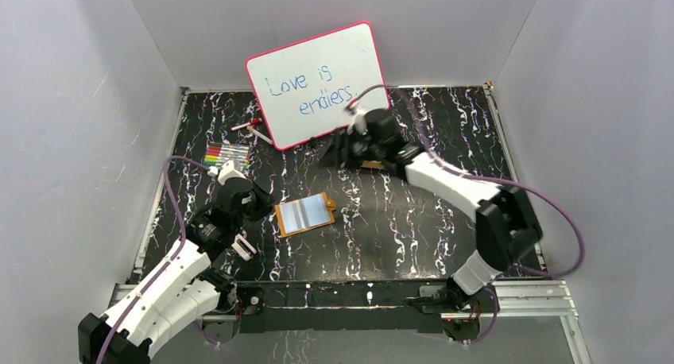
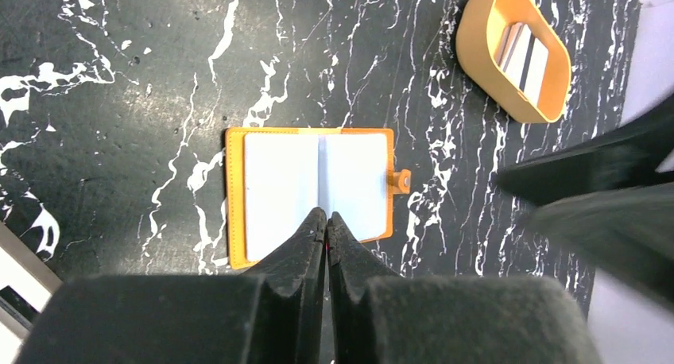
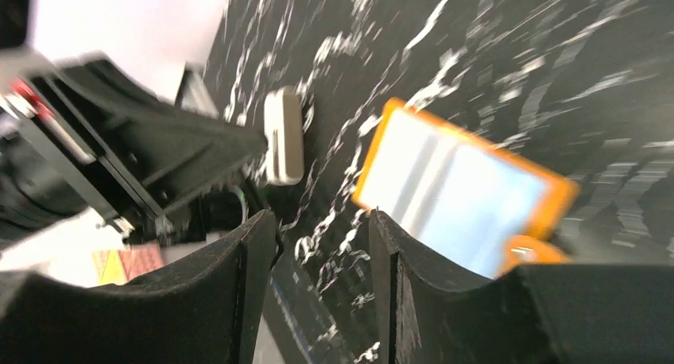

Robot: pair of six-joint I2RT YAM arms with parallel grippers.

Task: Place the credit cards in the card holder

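The card holder (image 1: 305, 214) lies spread on the table, an orange case with two pale panels; whether cards are inside, I cannot tell. In the left wrist view, white cards (image 2: 522, 56), one with a dark stripe, rest in the yellow-orange container (image 2: 482, 58). My left gripper is over the holder's near edge, its fingertips almost together with a thin gap and nothing visible between. Blurred in the top view, my right gripper (image 1: 338, 151) is beyond the holder near the whiteboard. Its fingers (image 3: 258, 253) stand apart, with nothing between them.
A whiteboard (image 1: 318, 86) with writing leans at the back. Several coloured markers (image 1: 228, 155) lie at the left. A small white block (image 1: 245, 247) sits close to the left arm. The table's right and front middle are clear.
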